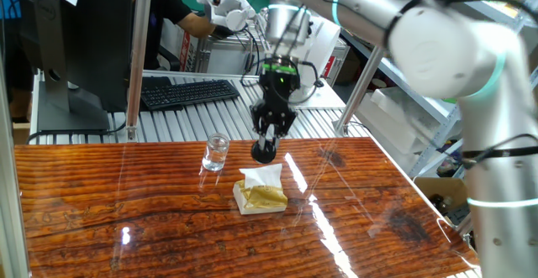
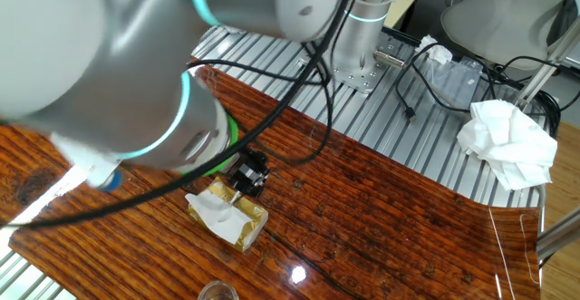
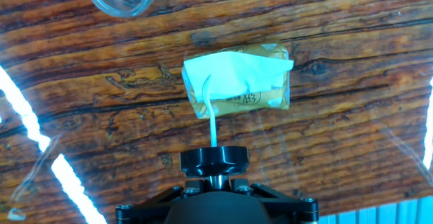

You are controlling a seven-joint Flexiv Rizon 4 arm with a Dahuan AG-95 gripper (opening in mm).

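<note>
A small pack of tissues in gold and white wrapping lies on the wooden table, a white tissue standing out of its top. In the wrist view the tissue lies across the pack, ahead of my black gripper. A black round disc on a short metal stem sits at the gripper's front. From the disc a thin pale curved strip reaches to the tissue; what it is cannot be told. In exterior view 1 the gripper hangs above and behind the pack. Its fingers are not clearly visible.
A clear glass jar stands left of the pack, also at the wrist view's top. Behind the table are a keyboard and a monitor. Crumpled white material lies on the metal slats. Much of the table is bare.
</note>
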